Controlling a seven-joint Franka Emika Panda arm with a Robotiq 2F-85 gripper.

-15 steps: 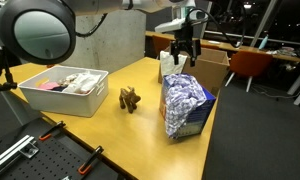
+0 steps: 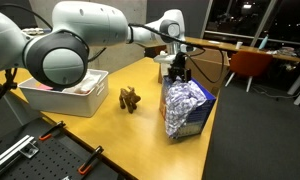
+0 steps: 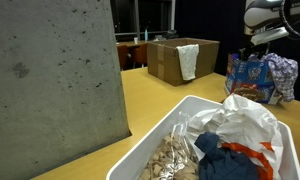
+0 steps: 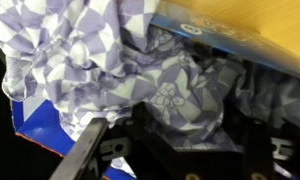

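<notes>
A white and grey-purple patterned cloth point(image 2: 185, 105) drapes over the top and front of a blue bag or box point(image 2: 202, 118) on the table. In exterior view 2 the cloth point(image 3: 282, 72) hangs at the right of the blue bag point(image 3: 252, 75). My gripper point(image 2: 178, 78) points down at the top of the bag, right at the cloth's upper part. In the wrist view the dark fingers stand apart at the lower edge, over bunched folds of the cloth point(image 4: 180, 95). Their tips are dim and partly lost among the folds, so contact is unclear.
A white bin point(image 2: 75, 98) holding cloths and packets stands at the left. A small brown toy animal point(image 2: 129, 98) is on the table between bin and bag. Behind the bag is a cardboard box point(image 3: 182, 62). The table's front point(image 2: 140, 140) is clear.
The arm has come down, bringing my gripper from above the bag to the cloth at its top. The cloth, bag, toy and bin look unmoved.
</notes>
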